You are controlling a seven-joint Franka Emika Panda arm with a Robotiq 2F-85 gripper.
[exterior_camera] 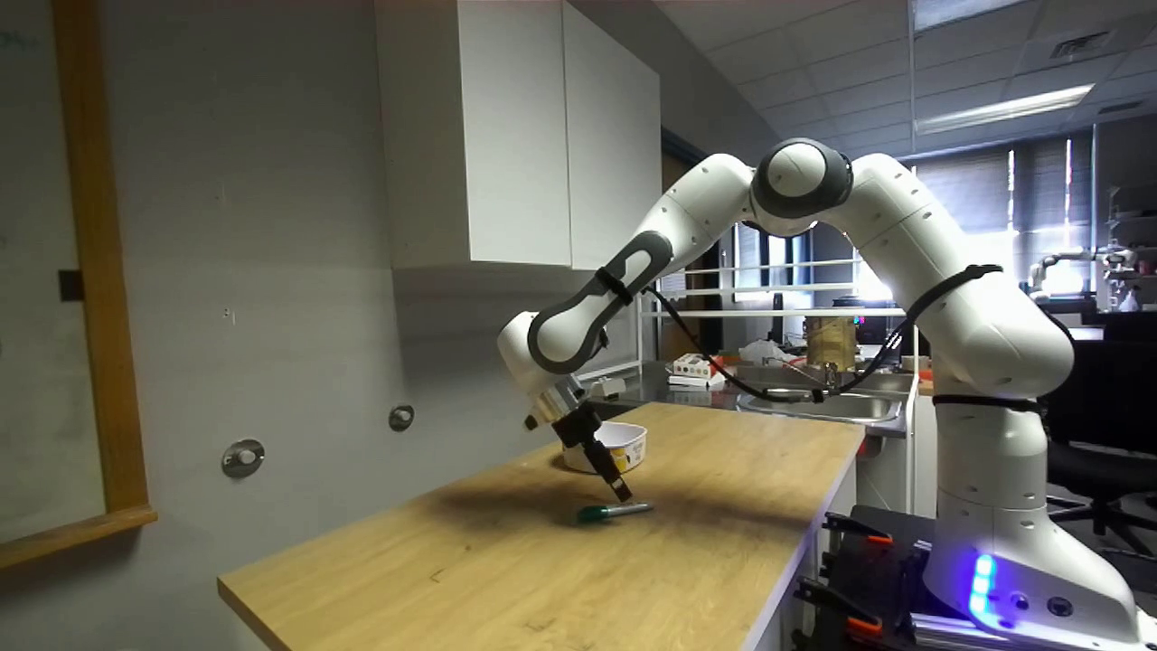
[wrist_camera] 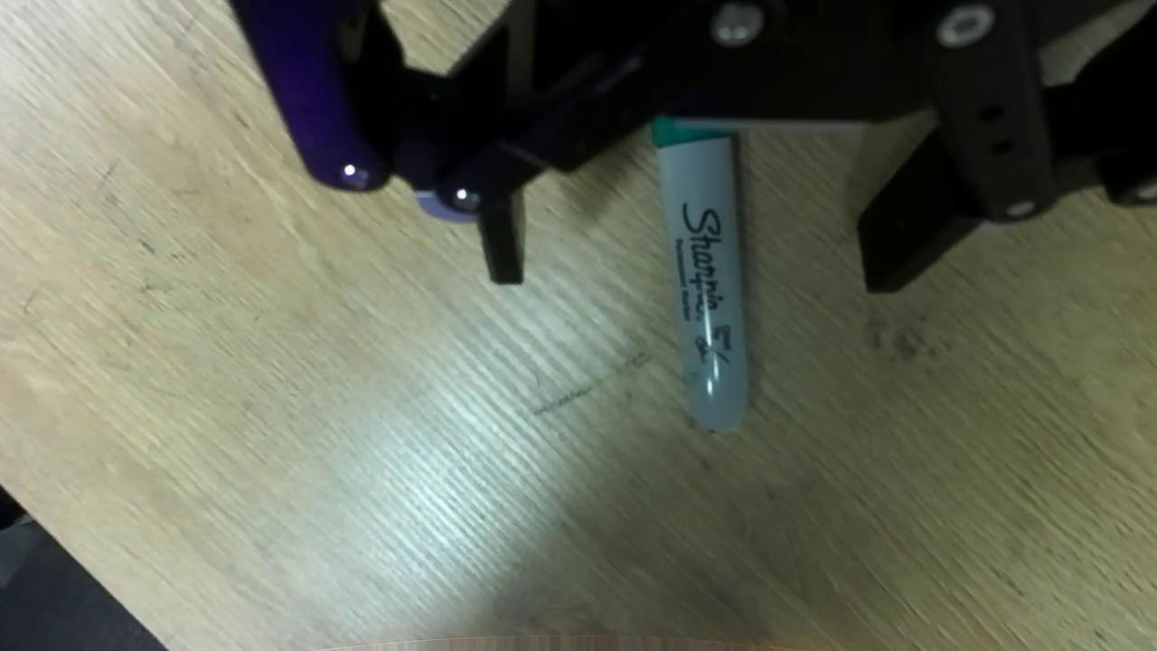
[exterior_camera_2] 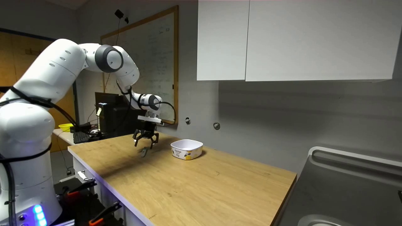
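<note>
A Sharpie marker [wrist_camera: 707, 271] with a grey barrel and a green cap lies flat on the wooden counter. My gripper is open above it, one finger well to each side of the barrel and nothing held. Most of the cap is hidden behind the gripper body in the wrist view. From the first exterior view, the marker [exterior_camera: 615, 511] rests just below the fingertips. In the second exterior view my gripper [exterior_camera_2: 144, 144] shows its two fingers spread, with the marker [exterior_camera_2: 143, 152] small beneath them. A white bowl [exterior_camera_2: 187, 149] with a lemon print stands near the wall.
The wooden counter [exterior_camera_2: 211, 184] is clear apart from the bowl and the marker. A white cabinet [exterior_camera: 515, 130] hangs on the wall above the counter's back. Beyond the counter's far end in the first exterior view is a sink [exterior_camera: 835, 408].
</note>
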